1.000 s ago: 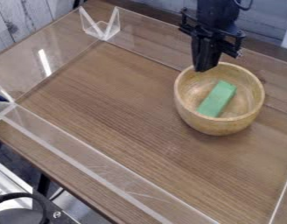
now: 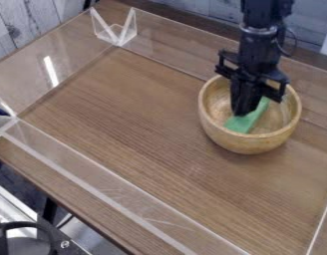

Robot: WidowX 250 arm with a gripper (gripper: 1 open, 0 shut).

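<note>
A tan round bowl (image 2: pixel 226 136) stands on the right half of the wooden table. In it lies a green block (image 2: pixel 242 122), partly hidden by my gripper (image 2: pixel 246 86), which reaches down from the top into the bowl's back part. Whether its fingers hold anything is hard to see; the gripper looks shut.
A white angular object (image 2: pixel 115 25) stands at the back left. The left and front of the wooden table (image 2: pixel 113 129) are clear. A dark coiled shape (image 2: pixel 20 239) is at the bottom left corner, beyond the table's edge.
My gripper has come down from above the bowl's back edge into the bowl, over the green block. The bowl and block look roughly in the same place.
</note>
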